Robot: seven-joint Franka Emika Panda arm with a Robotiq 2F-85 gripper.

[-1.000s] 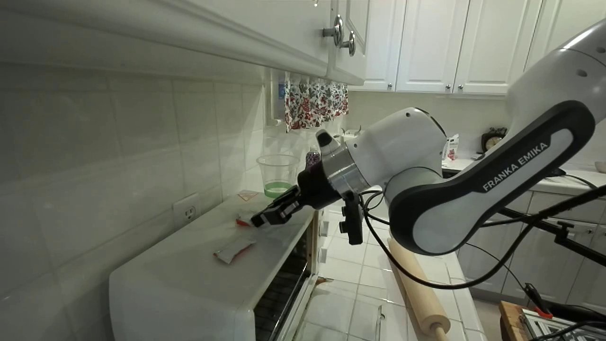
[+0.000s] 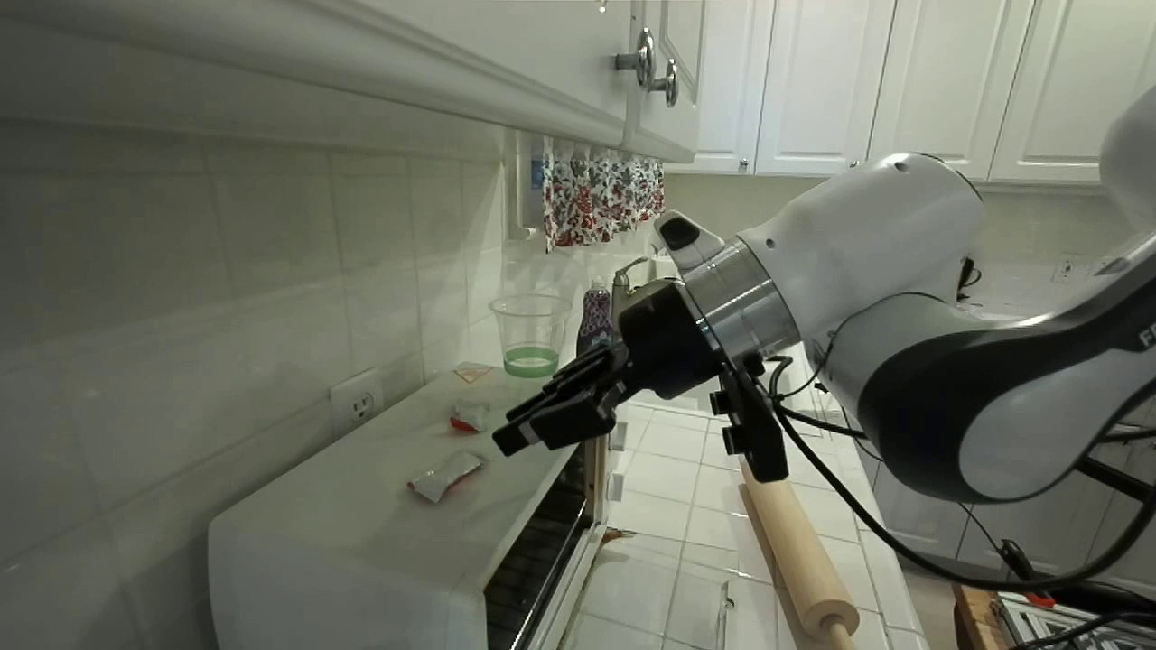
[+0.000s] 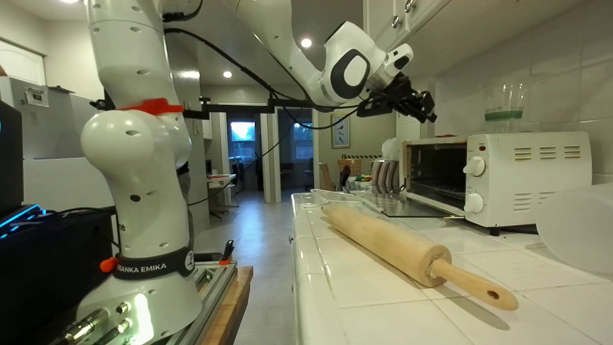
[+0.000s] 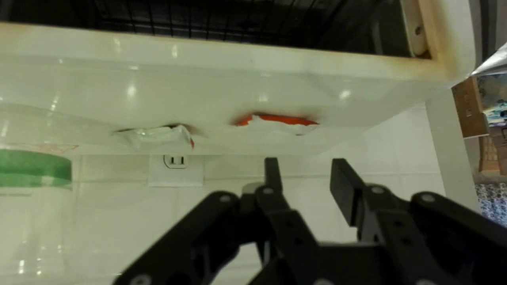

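Note:
My gripper (image 2: 522, 424) hovers above the white toaster oven (image 2: 325, 542), its fingers pointing toward the tiled wall. In the wrist view, the gripper has a clear gap between its fingers, and nothing sits in it. Two small silver packets with red parts lie on the oven top: one (image 2: 469, 416) near the plastic container, the other (image 2: 445, 477) closer to the first exterior camera. Seen from the wrist, the left packet (image 4: 159, 137) and the right packet (image 4: 281, 124) lie beyond the fingertips, untouched. Exterior view 2 shows only the red of one packet.
A clear container with a green band (image 2: 530, 361) stands at the oven's far end. The oven door (image 3: 396, 204) hangs open over the counter. A wooden rolling pin (image 3: 391, 244) lies along the counter. Cabinets (image 2: 520, 65) overhang the oven; an outlet (image 2: 357, 403) is on the wall.
Both packets lie where they were.

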